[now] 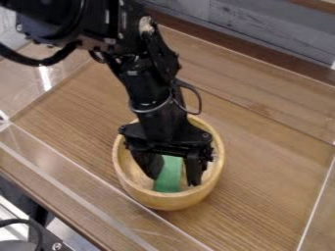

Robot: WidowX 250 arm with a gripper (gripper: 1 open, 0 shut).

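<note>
The black gripper [170, 167] reaches down into a tan bowl [136, 188] in the middle of the camera view. Its fingers stand open on either side of a green object [167, 175] lying in the bowl. Part of the green object is hidden behind the gripper, and whether the fingers touch it cannot be made out.
The wooden tabletop [268, 147] is clear to the right and behind the bowl. A pale wall [262, 29] runs along the back. Dark cables hang at the lower left corner.
</note>
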